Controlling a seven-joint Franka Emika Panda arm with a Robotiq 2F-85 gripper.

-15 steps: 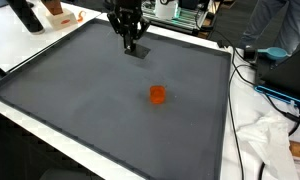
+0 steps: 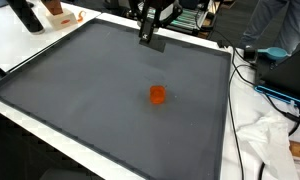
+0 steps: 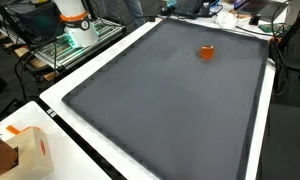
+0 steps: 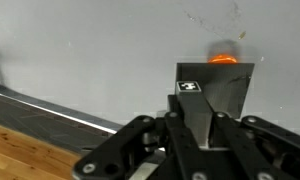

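My gripper [image 2: 147,36] is near the far side of the dark mat in exterior view 1, pointing down. In the wrist view, the gripper is shut on a dark flat square piece [image 4: 230,86] that sticks out to one side of the fingers. The same dark piece [image 2: 154,43] shows under the gripper in exterior view 1. A small round orange object [image 2: 157,94] sits on the mat, apart from the gripper. In the wrist view, the held piece hides part of the orange object [image 4: 223,58]. Exterior view 2 shows the orange object [image 3: 207,51] near the far end.
The dark mat [image 2: 85,85] has a raised dark border and is mostly bare. A white crumpled cloth or bag [image 2: 265,140] lies outside it at the right. Cables [image 2: 280,95] run along that side.
In exterior view 1 my gripper has moved right and slightly toward the far edge, carrying the dark piece. The orange object has stayed in place.
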